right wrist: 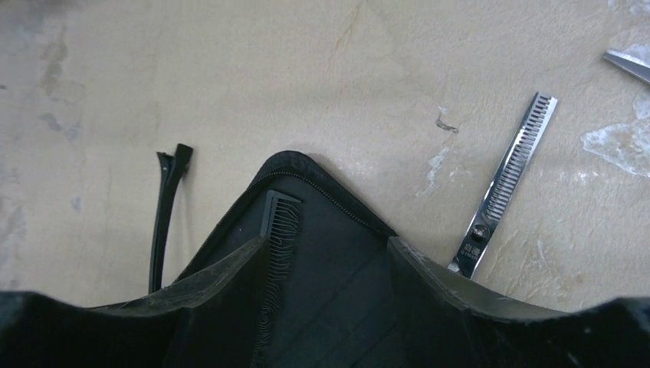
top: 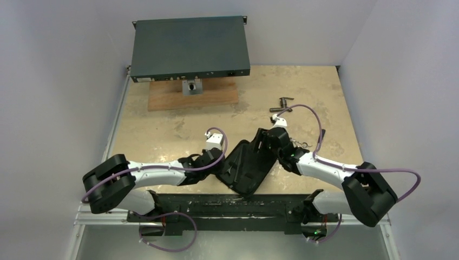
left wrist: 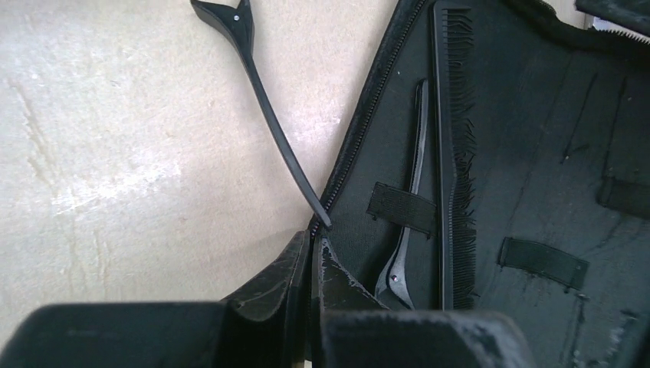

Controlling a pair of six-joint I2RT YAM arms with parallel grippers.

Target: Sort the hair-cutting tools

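Note:
A black zip case (top: pixel 251 176) lies open. In the left wrist view it holds a comb (left wrist: pixel 444 153) and a slim tool (left wrist: pixel 414 153) under a strap; a black clip (left wrist: pixel 264 107) lies beside it, one end on the zip edge. My left gripper is shut on that edge, which runs down between its fingers. My right gripper stands open and empty above the case's upper end, where the comb (right wrist: pixel 280 238) shows. Right of the case lie thinning scissors (right wrist: pixel 506 176) and another metal blade (right wrist: pixel 628 65); a clip (right wrist: pixel 165 207) lies to the left.
A dark metal tap-like fitting (top: pixel 281 108) lies at the back right. A large dark box (top: pixel 189 46) stands over a wooden board (top: pixel 162 100) at the back. The table's left side and back middle are mostly clear.

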